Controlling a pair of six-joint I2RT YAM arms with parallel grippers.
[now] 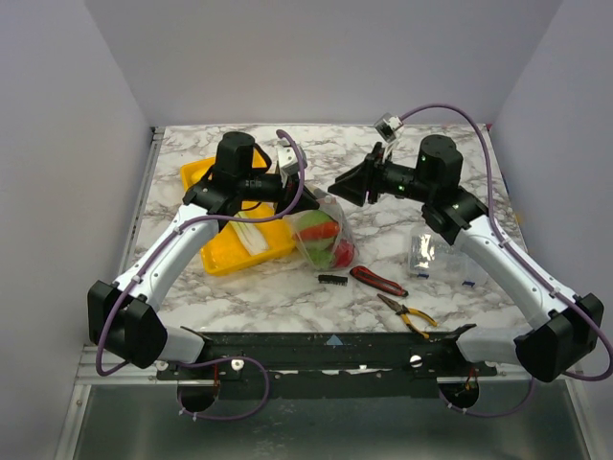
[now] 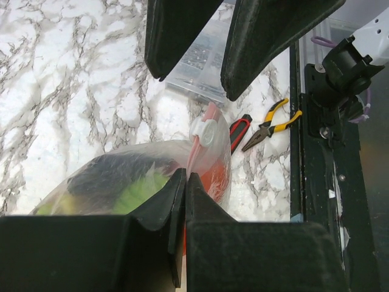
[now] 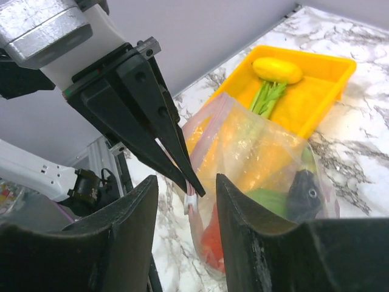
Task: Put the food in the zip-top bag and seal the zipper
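The clear zip top bag (image 1: pixel 330 213) stands with red, orange and green food (image 1: pixel 321 235) inside. My left gripper is shut on the pink zipper edge at the bag's mouth. Just past its fingertips, the white slider sits near one end of the zipper, also seen as a white slider (image 3: pixel 191 201) in the right wrist view. My right gripper is apart from the bag, with its fingers spread and nothing held. From above, the right gripper (image 1: pixel 352 196) hangs to the right of the bag's mouth.
A yellow tray (image 1: pixel 225 259) with more food lies behind and left of the bag. In front are a black comb-like piece (image 1: pixel 332 280), a red-and-black cutter (image 1: pixel 378 281) and pliers (image 1: pixel 406 314). A clear divided box (image 1: pixel 445 257) lies at right.
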